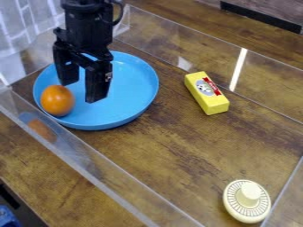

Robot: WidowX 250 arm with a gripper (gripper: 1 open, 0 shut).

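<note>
My black gripper [81, 62] hangs over the blue plate [128, 97], its two fingers apart and pointing down with nothing seen between them. An orange round object [57, 100] rests on the left side of the plate, just below and left of the gripper's left finger. The gripper is open.
A yellow box [207, 93] with a red and white label lies to the right of the plate. A cream round object [246, 202] sits at the lower right. Clear panels run along the edges of the wooden surface [166, 160], which is bare in the middle.
</note>
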